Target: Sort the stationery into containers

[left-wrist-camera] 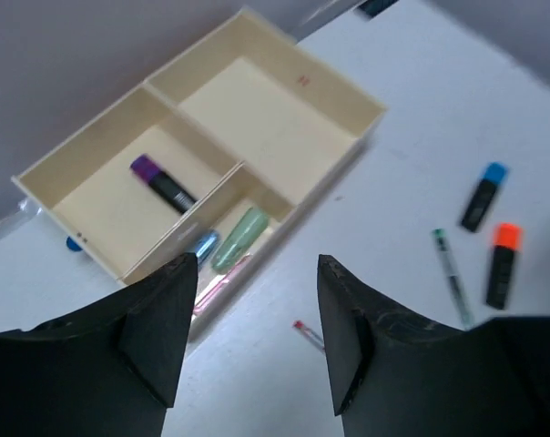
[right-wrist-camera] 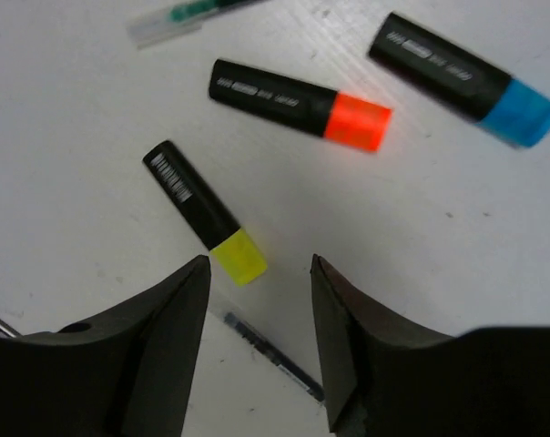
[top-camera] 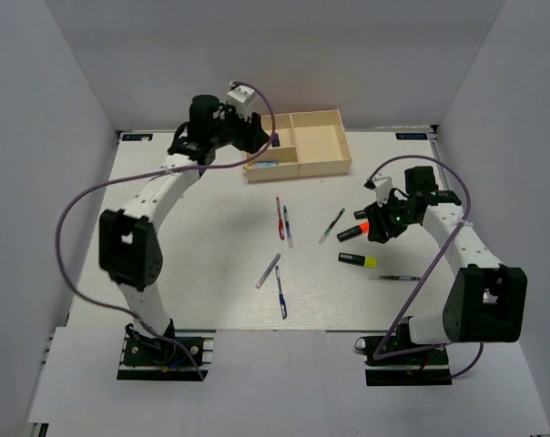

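Observation:
The purple-capped highlighter (left-wrist-camera: 164, 184) lies in the back-left compartment of the cream organizer (top-camera: 325, 167). My left gripper stands open and empty above the organizer's left side. In the front compartment lie a green item (left-wrist-camera: 240, 239), a blue one (left-wrist-camera: 206, 244) and a pink one. Over the right of the table, my right gripper is open and empty, above the yellow highlighter's (right-wrist-camera: 202, 205) capped end. Beyond lie the orange highlighter (right-wrist-camera: 293, 105) and the blue highlighter (right-wrist-camera: 462, 77); a black pen (right-wrist-camera: 275, 355) is seen between the fingers, lower down.
Mid-table lie a red pen (top-camera: 280, 218), a blue pen (top-camera: 289, 228) and a green pen (top-camera: 331, 226). Nearer the front are a grey pen (top-camera: 268, 271) and another blue pen (top-camera: 281, 293). The organizer's large right compartment (left-wrist-camera: 266, 118) is empty. The table's left side is clear.

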